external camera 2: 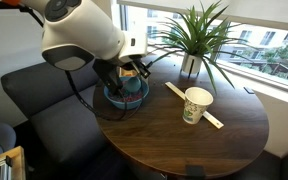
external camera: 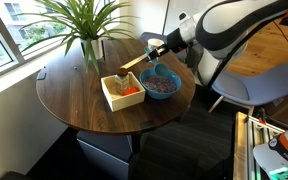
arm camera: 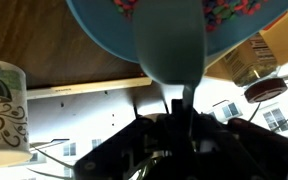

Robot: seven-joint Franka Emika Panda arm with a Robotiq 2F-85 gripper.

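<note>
A translucent teal scoop [arm camera: 172,45] is held by its handle in my gripper, which is shut on it. In the wrist view the scoop overlaps the blue bowl [arm camera: 109,30], which holds small red and green pieces. Exterior view 1 shows my gripper [external camera: 156,46] above the far side of the bowl [external camera: 160,82]. What the scoop contains, if anything, cannot be made out. A patterned paper cup [external camera 2: 196,105] stands upright on the table, apart from the bowl; the wrist view shows the cup [arm camera: 4,112] at its left edge.
Beside the bowl sits a pale box [external camera: 123,98] with a brown-topped jar [external camera: 122,76] and something orange. A light wooden strip [external camera 2: 212,119] lies by the cup. A potted plant [external camera 2: 194,45] stands at the window side. Much of the round table [external camera 2: 224,145] is bare.
</note>
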